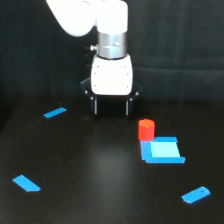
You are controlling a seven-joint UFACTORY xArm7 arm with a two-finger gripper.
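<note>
My gripper (112, 105) hangs over the back middle of the black table, below the white hand body. Its two dark fingers stand well apart, and nothing shows between them. To its right and nearer the camera, a red block (146, 130) sits by the back left corner of a blue-edged square (163, 159) with a pale centre. The block partly overlaps that corner in this view, so exact contact with the square cannot be made out. A clear gap lies between gripper and block.
Blue tape strips lie flat on the table: one at the back left (55, 113), one at the front left (26, 184) and one at the front right (196, 195). The middle and front of the table (100, 180) are otherwise bare. A dark curtain hangs behind.
</note>
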